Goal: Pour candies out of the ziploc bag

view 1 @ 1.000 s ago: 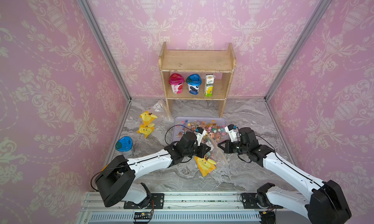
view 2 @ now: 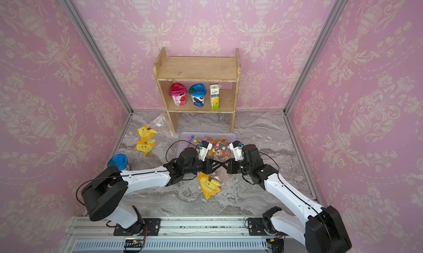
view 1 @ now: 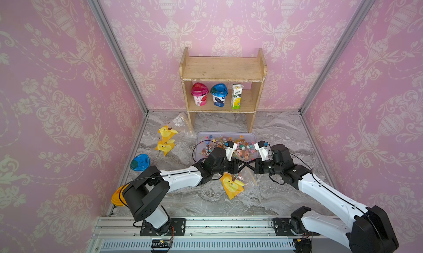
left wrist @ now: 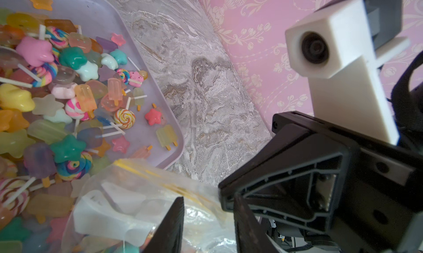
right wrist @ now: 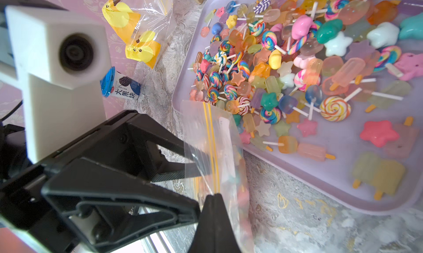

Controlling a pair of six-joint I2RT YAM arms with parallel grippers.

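Observation:
A clear ziploc bag with a yellow seal (left wrist: 145,200) and a printed yellow lower part (view 1: 231,187) lies at the near edge of a lilac tray of candies (right wrist: 304,173). My grippers meet over it, fingertips almost touching in both top views. My left gripper (view 1: 241,161) appears part open at the bag's mouth; whether anything is between its fingers is unclear. My right gripper (view 1: 250,163) is at the bag's zipper end, in front of the plastic in the right wrist view.
A wooden shelf (view 1: 222,63) holds two cups and a carton at the back. Two yellow bags (view 1: 166,134) and a blue-lidded cup (view 1: 140,161) lie on the left. The far right counter is clear.
My left gripper has moved right and toward the back, toward my right gripper over the bag. My right gripper and the other things look nearly unchanged.

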